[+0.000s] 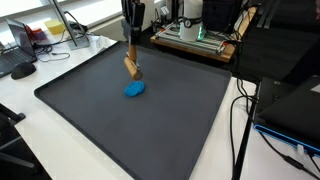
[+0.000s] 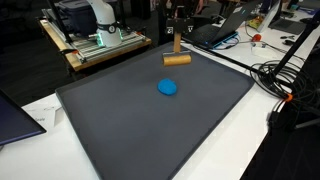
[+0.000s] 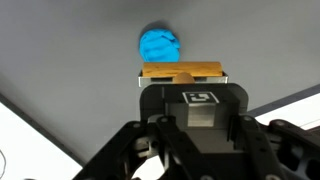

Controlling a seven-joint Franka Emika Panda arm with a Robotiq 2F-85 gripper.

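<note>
A wooden mallet hangs head down from my gripper [image 1: 132, 35], which is shut on its handle. Its light brown, cylindrical head [image 2: 177, 59] lies crosswise below the upright handle [image 2: 177, 43]. A small blue lump [image 1: 134, 89], soft and crumpled in look, rests on the dark grey mat. From the wrist view, the mallet head [image 3: 181, 69] appears just beside the blue lump [image 3: 159, 46], and the gripper body hides most of the handle. In exterior view 2 a gap shows between head and lump, so they look apart.
The grey mat [image 1: 125, 120] is otherwise bare around the lump. Black cables [image 2: 270, 75] run along one side of the table. A wooden stand with green and white items [image 1: 197, 38] sits behind the mat.
</note>
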